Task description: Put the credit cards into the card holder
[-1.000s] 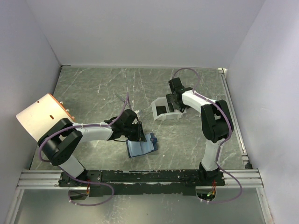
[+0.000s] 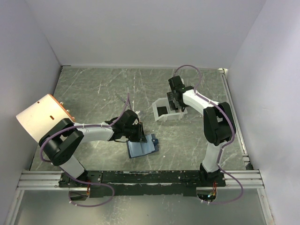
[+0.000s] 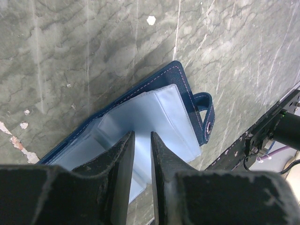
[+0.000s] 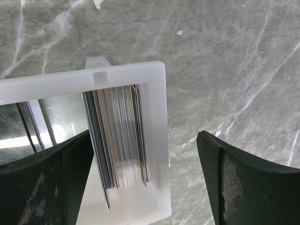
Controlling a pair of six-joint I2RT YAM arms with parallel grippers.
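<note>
The dark blue card holder [image 2: 142,147] lies open on the table, its pale clear sleeves showing. In the left wrist view, the holder's cover [image 3: 140,84] has a strap loop at its right corner. My left gripper is over the sleeves, its fingers parted by a narrow gap with no card between them. The credit cards [image 4: 119,136] stand edge-up in a tight row inside a white box [image 2: 160,115]. One card at the row's left edge sticks out lower than the others. My right gripper stands open above them, fingers apart on either side of the row.
Inside the box, left of the cards, is a compartment with a dark bottom [image 2: 162,111]. A white object with a copper-coloured rim [image 2: 44,117] leans at the table's left edge. Bare marble table [image 2: 93,89] lies at the back left, and more lies right of the holder.
My right gripper has shifted very slightly toward the back and left over the white box. The left arm, holder and box show no visible movement.
</note>
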